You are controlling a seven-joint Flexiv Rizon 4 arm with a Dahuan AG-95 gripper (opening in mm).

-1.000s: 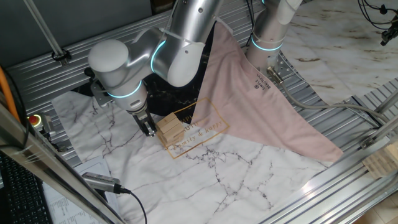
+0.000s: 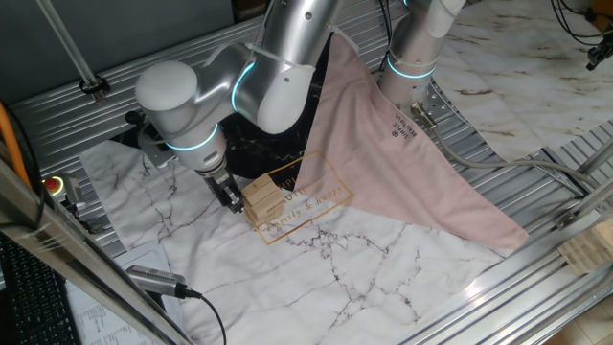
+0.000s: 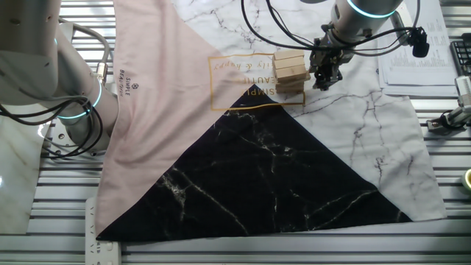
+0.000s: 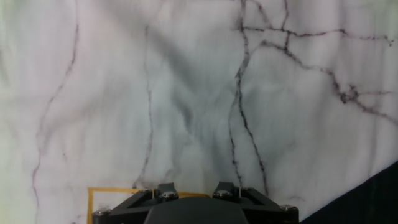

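A small stack of pale wooden blocks (image 2: 262, 199) stands on the marble-patterned cloth (image 2: 326, 273), at one end of the gold-framed lettering. Close beside the stack is my gripper (image 2: 232, 198), pointing down. From the second exterior view, the blocks (image 3: 290, 65) lie immediately left of the gripper (image 3: 324, 76); whether they touch is unclear. In the wrist view my gripper is open, its two black fingertips apart with only cloth and a gold line visible between them. The blocks do not show there.
The cloth also has a pink part (image 2: 393, 163) and a black part (image 3: 257, 177), with mild wrinkles. My own arm's column (image 2: 412, 67) stands at the back. A black cable (image 3: 283, 29) hangs near the gripper. The marble area in front of the stack is clear.
The gripper fingers have shifted very slightly at the side of the stack. The blocks and cloth look unmoved.
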